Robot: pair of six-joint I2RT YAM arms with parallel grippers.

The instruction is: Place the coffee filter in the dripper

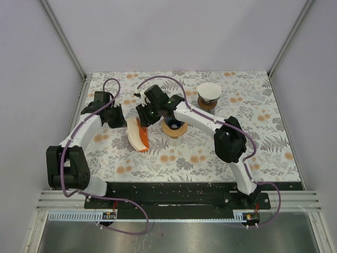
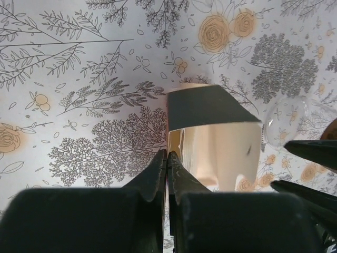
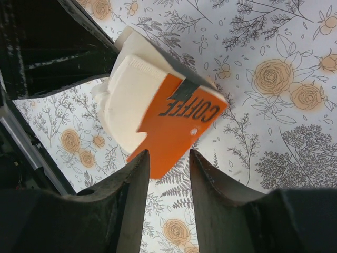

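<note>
The packet of coffee filters, white with an orange COFFEE cover, hangs above the patterned mat, held by its edge in my left gripper. My left gripper is shut on the packet's edge, with only that thin edge between its fingers. My right gripper is part open above the orange cover, with nothing seen between its fingers. The dripper, with a wooden collar and dark inside, stands right of the packet, partly under the right arm.
A second vessel with a wooden collar, topped by a white piece, stands at the back right. The right and front of the mat are largely clear.
</note>
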